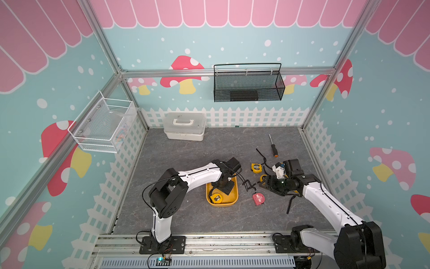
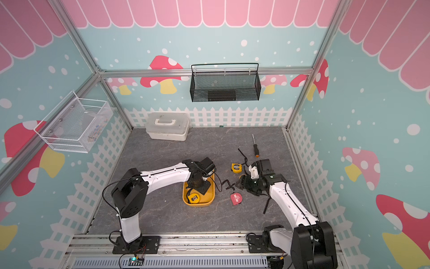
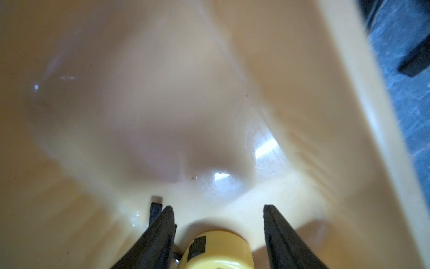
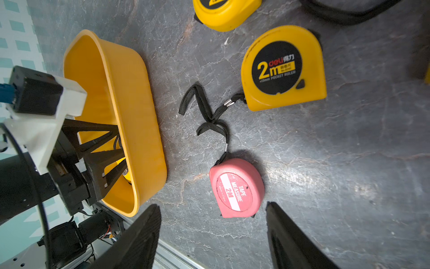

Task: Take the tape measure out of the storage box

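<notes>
Inside the yellow storage box (image 1: 236,197) a yellow tape measure (image 1: 216,198) lies at the front left, a black strap beside it. My left gripper is in the box with its fingers apart. In the left wrist view, part of this tape measure (image 3: 219,251) shows at the bottom edge, between the fingers in the picture; contact with it cannot be made out. Over the table right of the box, my right gripper stands open and empty. Below it in its view lie a pink tape measure (image 4: 237,188) and a yellow 2 m tape measure (image 4: 309,85).
Another yellow tape measure (image 1: 256,168) and a screwdriver (image 1: 273,146) lie farther back on the right. A lidded clear box (image 1: 184,130) stands at the back left. Black wrist straps lie loose among the tape measures. The front left of the table is clear.
</notes>
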